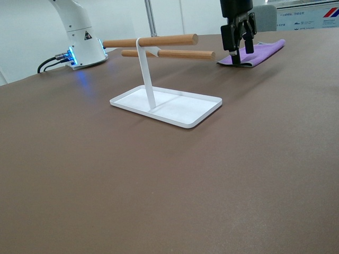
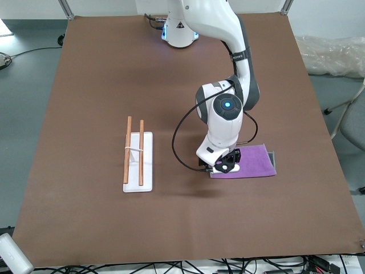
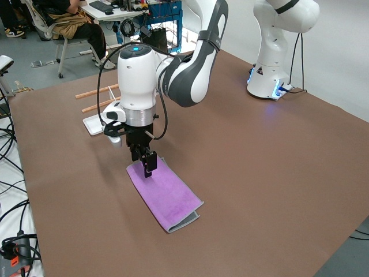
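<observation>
My black gripper (image 1: 241,50) points down at a folded purple cloth (image 1: 265,51) with a grey underside; in the camera right view the gripper (image 3: 144,167) is at the far end of the cloth (image 3: 167,196). In the camera left view the arm hides much of the gripper (image 2: 225,164) over the cloth (image 2: 256,160). Two dark fingers show in the camera top view, low by the cloth; whether they hold any of it I cannot tell. A white rack with two wooden bars (image 2: 141,171) stands on a white tray (image 1: 185,108), apart from the cloth.
The brown table (image 2: 91,205) is mostly clear around the rack and cloth. My own white arm (image 3: 271,69) stands on it at the far side. Cables (image 2: 188,268) run along the edge near the camera left view. A chair (image 2: 353,120) is beside the table.
</observation>
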